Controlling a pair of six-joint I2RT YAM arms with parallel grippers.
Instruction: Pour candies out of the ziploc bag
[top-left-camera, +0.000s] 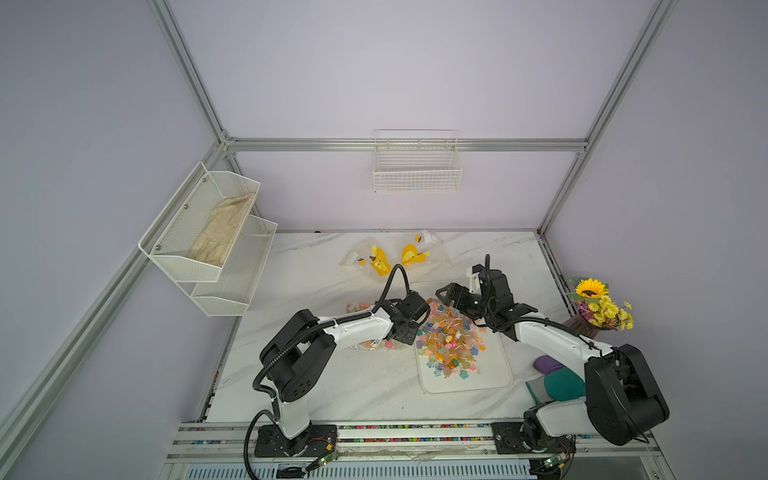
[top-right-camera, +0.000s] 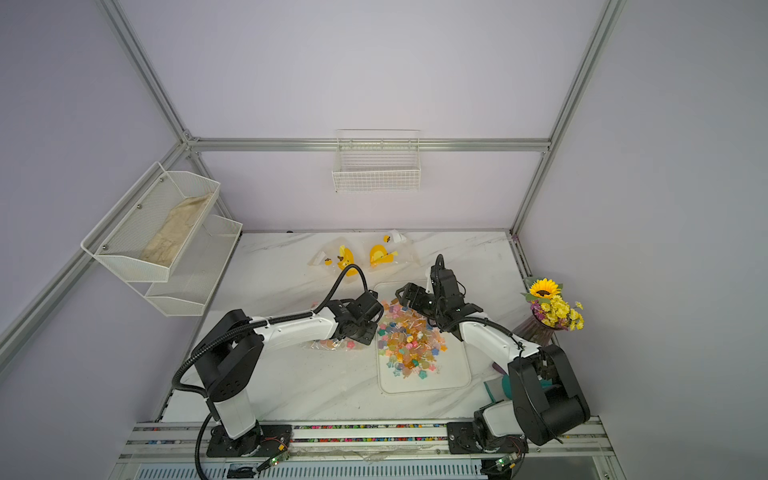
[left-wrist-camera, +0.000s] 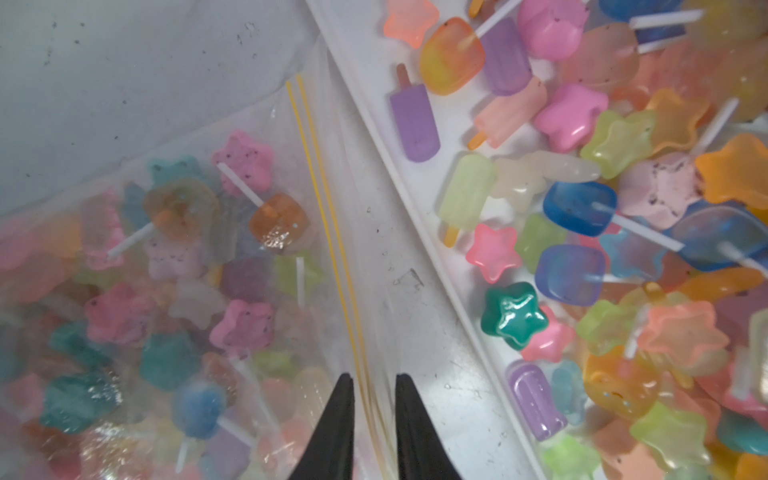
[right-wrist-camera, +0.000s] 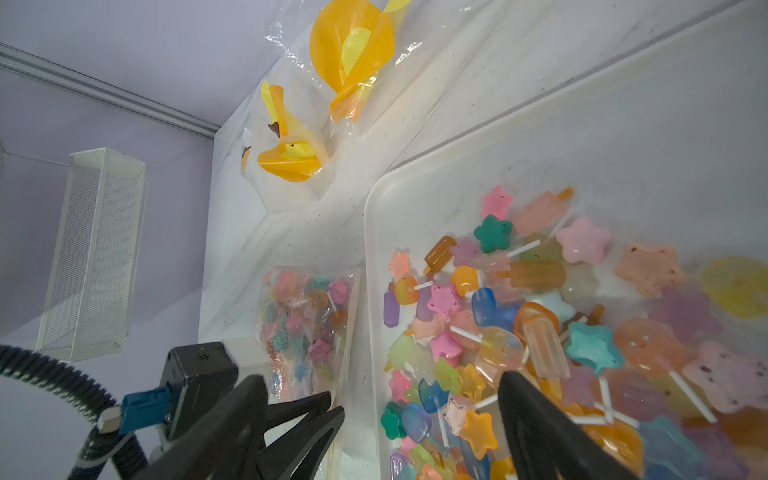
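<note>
A clear ziploc bag (left-wrist-camera: 200, 320) full of candies lies flat on the table, left of the white tray (right-wrist-camera: 696, 120), which holds a heap of colourful plastic-looking candies (left-wrist-camera: 600, 320). My left gripper is over the bag's zipper edge with its yellow strips, fingers a little apart; whether it touches the film is unclear. My right gripper (top-left-camera: 448, 296) stands open above the back part of the tray, its fingers blurred at the bottom of the right wrist view.
Two clear bags with yellow pieces (top-left-camera: 377, 260) lie at the back. A flower basket (top-left-camera: 596, 312) and purple and teal items (top-left-camera: 564, 384) are at the right. Mesh baskets (top-left-camera: 216, 232) hang on the left wall. The front left table is clear.
</note>
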